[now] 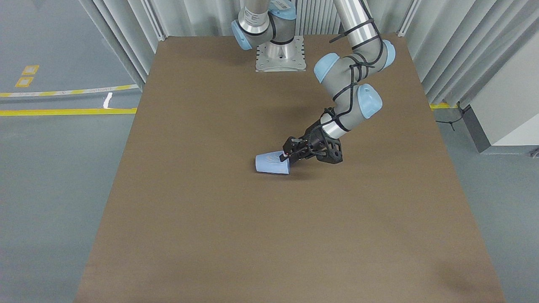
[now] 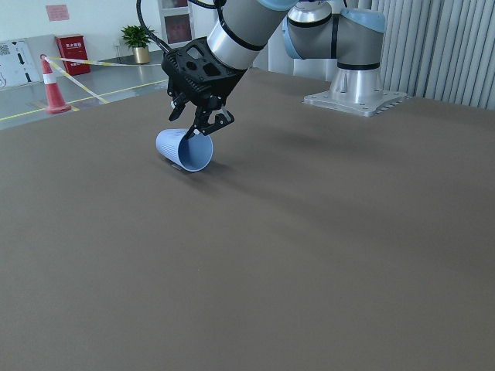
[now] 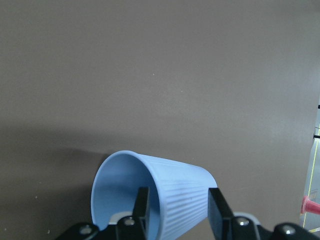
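Observation:
A light blue ribbed cup lies on its side on the brown table. My black gripper is low over the cup's open end. In the wrist view its fingers stand apart, one at the mouth of the cup and the other by its outer wall, so the gripper is open. Whether either finger touches the cup I cannot tell.
My own arm stands on a plate at the back edge of the table. The rest of the tabletop is bare. A traffic cone stands on the floor beyond the table.

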